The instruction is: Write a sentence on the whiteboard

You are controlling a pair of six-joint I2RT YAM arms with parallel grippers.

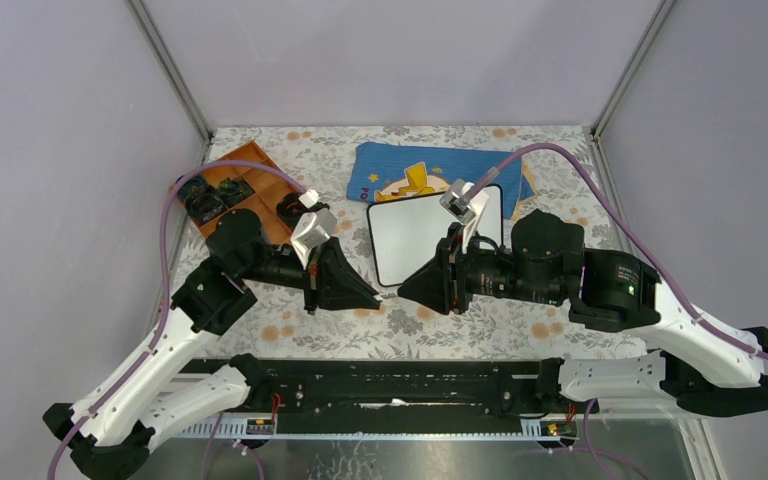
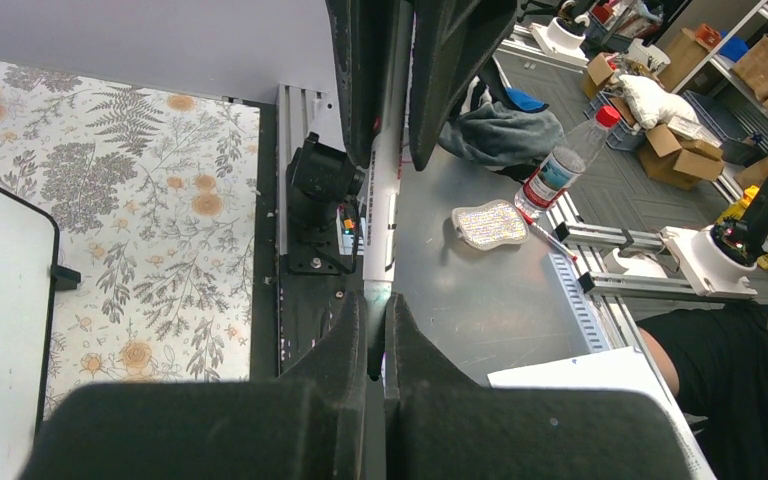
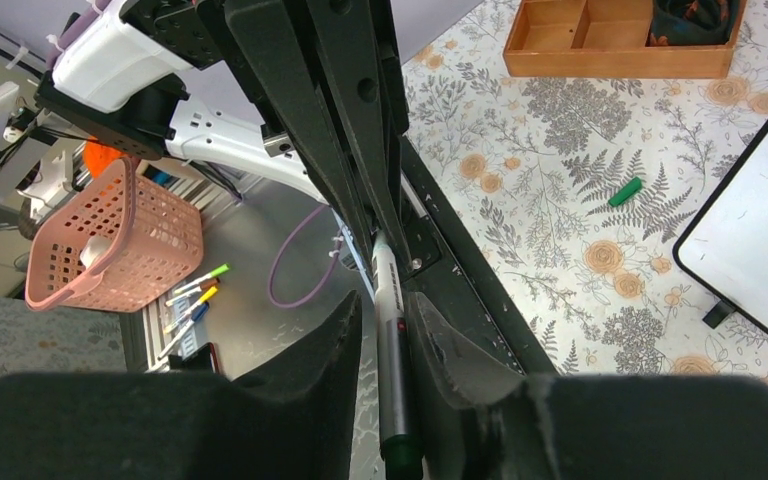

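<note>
A slim white marker (image 2: 382, 215) bridges the two grippers over the front of the table. My left gripper is shut on its pale, narrow end. Around its other half, which is grey with a dark green end, stands my right gripper, part open; a gap shows between the marker (image 3: 391, 340) and one finger. From above, only a short bit of the marker (image 1: 389, 295) shows between the fingertips. The whiteboard (image 1: 415, 245), black-edged and blank where visible, lies behind, partly covered by the right arm. A short green cap-like piece (image 3: 625, 191) rests on the tablecloth.
A wooden compartment box (image 1: 255, 197) stands at the left with dark items inside. Beyond the whiteboard lies a blue cloth (image 1: 390, 165). Flowered tablecloth (image 1: 520, 335) is bare along the front right. The grippers face each other with very little room between them.
</note>
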